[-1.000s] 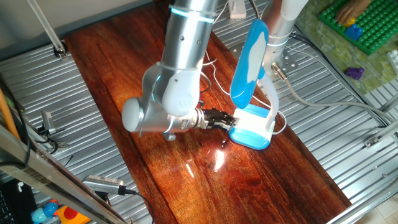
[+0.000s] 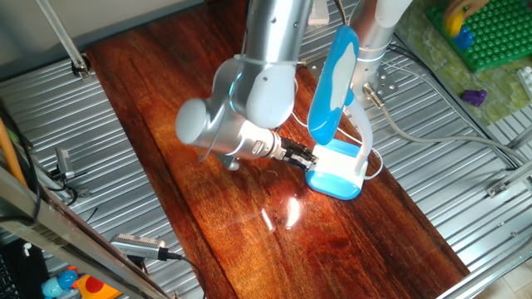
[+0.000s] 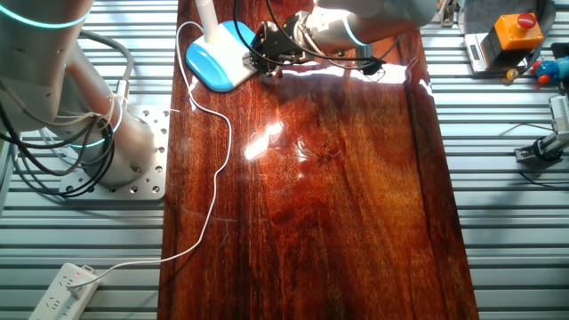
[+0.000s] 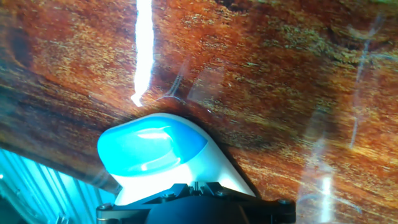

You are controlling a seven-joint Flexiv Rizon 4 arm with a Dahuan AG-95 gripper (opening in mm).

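A blue-and-white desk lamp stands upright on the wooden table, its base [image 2: 335, 184] near the table's edge on the robot's side and its long head [image 2: 334, 85] raised above. My gripper [image 2: 312, 159] reaches the white part of that base from the side. From the other side, the gripper [image 3: 252, 60] appears right at the base's edge [image 3: 213, 68]. In the wrist view the fingertips of my gripper come together over the white part, with the blue end [image 4: 149, 146] beyond them. Nothing shows between them; whether they touch the base I cannot tell.
A white cable [image 3: 216, 178] runs from the lamp across the tabletop to a power strip [image 3: 62, 293]. The robot's base [image 3: 133, 160] stands beside the table. Most of the wooden tabletop [image 3: 311, 231] is bare.
My forearm and wrist have swung up and rightward in exterior view 1, so the gripper now slants down toward the lamp base. Its tips stay near the same spot. The lamp has not moved.
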